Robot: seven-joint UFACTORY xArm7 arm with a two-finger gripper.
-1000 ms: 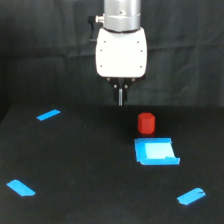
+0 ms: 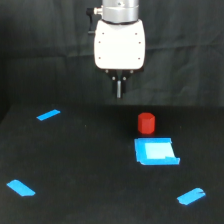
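Observation:
A small red cylindrical object (image 2: 146,123) stands upright on the dark table, right of centre. Just in front of it lies a white square (image 2: 158,151) edged with blue tape. My gripper (image 2: 119,96) hangs from the white arm at the top middle, fingers pointing down, to the left of the red object and apart from it. Its fingers look narrow and dark against the dark backdrop. Whether they are open or shut is too small to tell. Nothing is visible hanging from them.
Strips of blue tape mark the table at the back left (image 2: 48,115), the front left (image 2: 20,188) and the front right (image 2: 191,196). Between them the black table (image 2: 90,160) is bare. A dark curtain (image 2: 40,60) hangs behind.
My gripper has moved up a little and very slightly left. The red object and the white square have stayed in place.

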